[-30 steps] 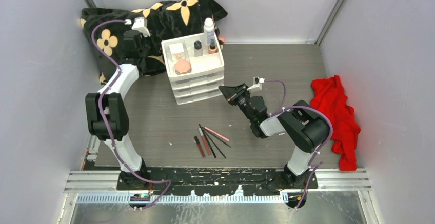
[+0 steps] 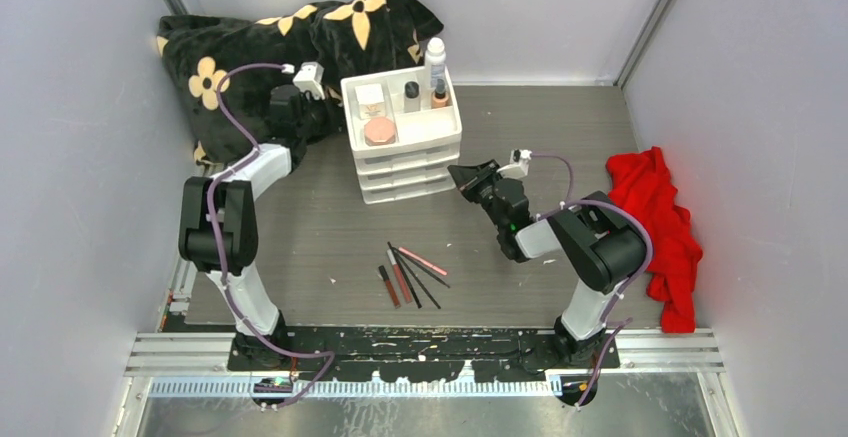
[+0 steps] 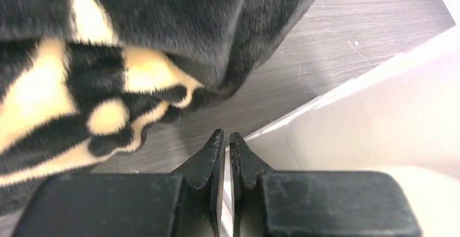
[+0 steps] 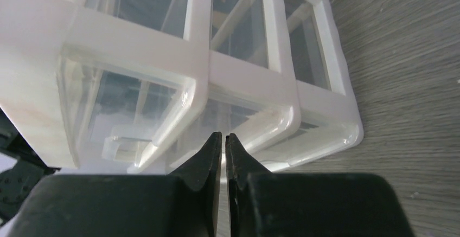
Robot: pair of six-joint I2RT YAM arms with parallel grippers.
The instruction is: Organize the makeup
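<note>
A white organizer [image 2: 452,122] with clear drawers stands tilted in the upper middle. Its top tray holds a white box [image 2: 371,99], a pink compact [image 2: 380,131], a dark-capped bottle [image 2: 412,97], an orange bottle [image 2: 440,97] and a tall white bottle [image 2: 435,62]. Against its left side my left gripper is shut, fingertips close together; no held object can be made out. By its front right corner my right gripper is nearly shut, with only a slit between its fingers. Several makeup pencils and tubes [image 2: 402,277] lie on the floor in front.
A black blanket with yellow flowers [image 2: 290,37] bunches behind and left of the organizer, beside my left arm. A red cloth [image 2: 655,222] lies at the far right. Bare grey floor [image 2: 540,112] is free to the organizer's right.
My left gripper has moved right and slightly forward, and my right gripper has shifted right.
</note>
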